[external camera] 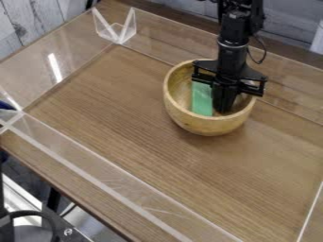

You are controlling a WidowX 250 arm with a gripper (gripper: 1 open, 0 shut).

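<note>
A light wooden bowl (186,117) stands on the wooden table, right of the middle and toward the back. Inside it lies a green item (202,99). The black gripper (225,102) reaches down from the top into the right part of the bowl, beside the green item. Its fingertips are dark and partly hidden in the bowl, and I cannot make out anything between them.
Clear plastic pieces (115,25) sit at the back left. The table (113,170) is bare across the front and left. Black cable or hardware lies at the bottom-left corner, and a wall runs along the back.
</note>
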